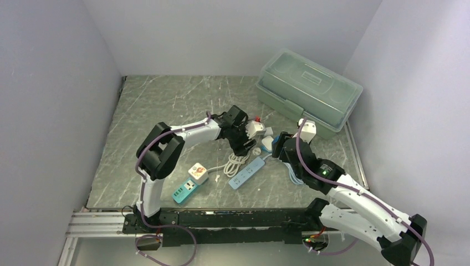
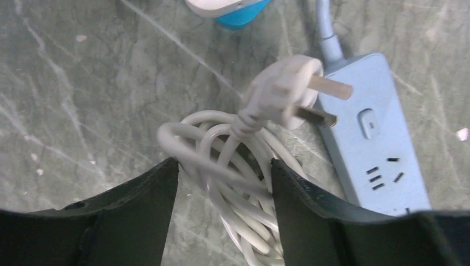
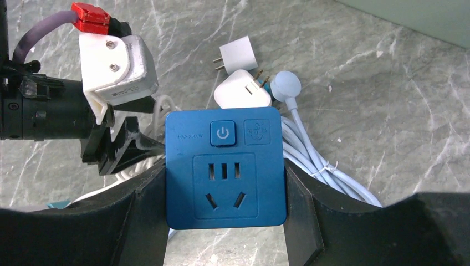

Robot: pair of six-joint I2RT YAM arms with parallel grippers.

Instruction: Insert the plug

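My left gripper is over the coiled white cable (image 2: 244, 210), its fingers part open around strands of it. A white plug (image 2: 277, 91) with two metal pins stands up just beyond them. My right gripper has a blue socket cube (image 3: 224, 166) between its fingers, socket face showing in the right wrist view. In the top view both grippers are near the middle right of the table, the left one just left of the right one.
A light blue power strip (image 1: 246, 173), a teal strip (image 1: 184, 191) with a white cube (image 1: 198, 172), small chargers (image 3: 241, 91) and a blue cable (image 3: 343, 183) lie around. A lidded green box (image 1: 307, 86) fills the back right.
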